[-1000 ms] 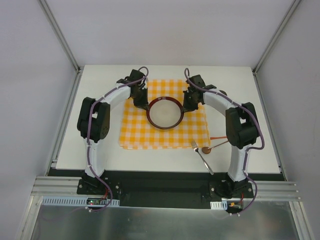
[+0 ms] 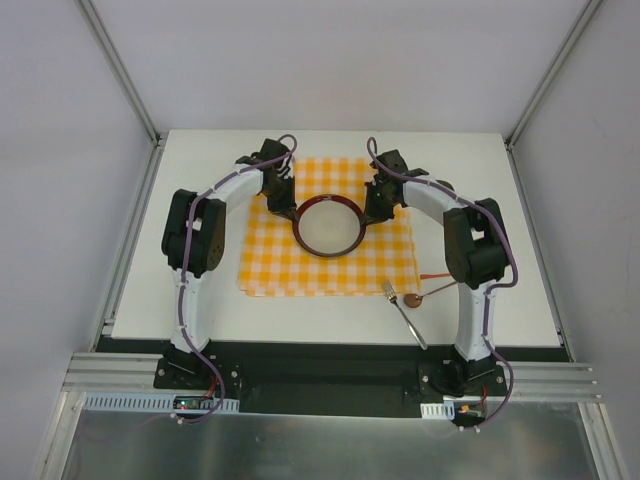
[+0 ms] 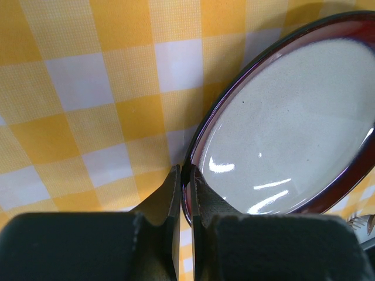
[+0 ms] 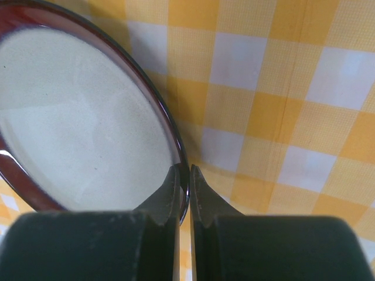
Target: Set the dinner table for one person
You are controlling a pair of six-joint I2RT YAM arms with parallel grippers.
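Observation:
A white plate with a dark red rim (image 2: 329,227) lies on the yellow checked cloth (image 2: 275,270), near its middle. My left gripper is shut at the plate's left rim, which runs to its fingertips; how much sits between them is hard to see. My right gripper is shut on the rim at the plate's right side.
A fork (image 2: 405,317) lies at the front right, across the table's edge strip by the cloth. Beside it are a wooden-headed utensil (image 2: 414,300) and a red-orange one (image 2: 432,275), partly under the right arm. The white table is bare at left.
Both arms have shifted very slightly. The plate and the grippers at its rim look almost unchanged in place.

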